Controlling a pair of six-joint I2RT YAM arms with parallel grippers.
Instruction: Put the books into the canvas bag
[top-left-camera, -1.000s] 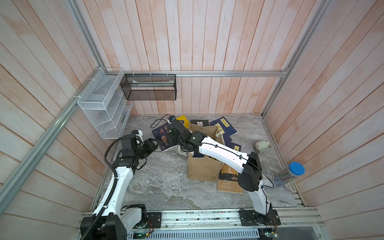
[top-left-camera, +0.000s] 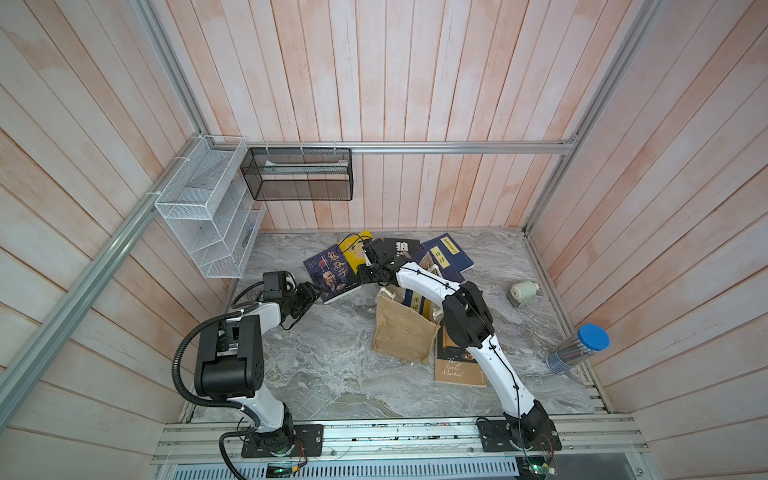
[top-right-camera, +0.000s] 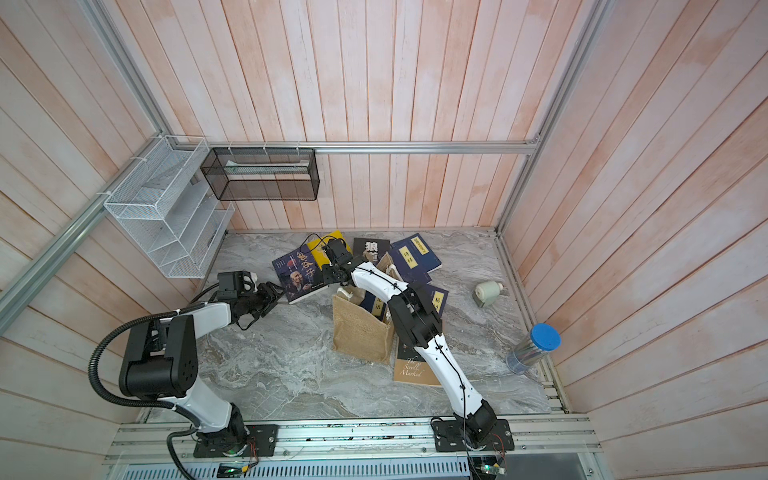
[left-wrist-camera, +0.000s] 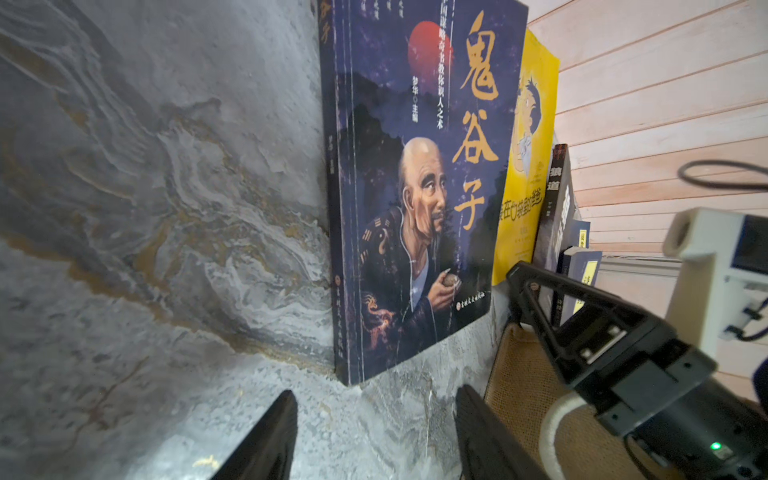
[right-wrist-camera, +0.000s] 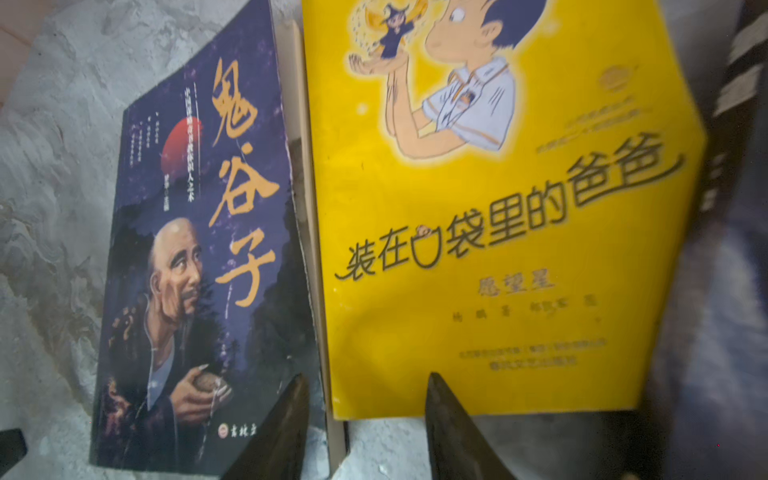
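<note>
My left gripper stands open beside the lower edge of the dark blue book with an old man on its cover (left-wrist-camera: 424, 208), nothing between its fingers. My right gripper is also apart-jawed and empty, by the lower edge of the yellow book (right-wrist-camera: 496, 240); whether it touches that book cannot be told. The two books lie side by side on the table. The canvas bag (top-left-camera: 404, 332) stands in the middle, under the right arm, with a blue book (top-left-camera: 416, 302) showing in its mouth.
A black book (top-right-camera: 372, 247) and blue books (top-right-camera: 414, 256) lie behind the bag. A brown book (top-left-camera: 458, 368) lies right of it. A pale green object (top-left-camera: 524, 292) and blue-lidded container (top-left-camera: 577, 349) are at right. The front left table is clear.
The right arm has drawn its forearm in over the bag, its gripper shifting slightly right and down. The left arm has folded back at the elbow, its gripper nearly in place. The books have stayed put.
</note>
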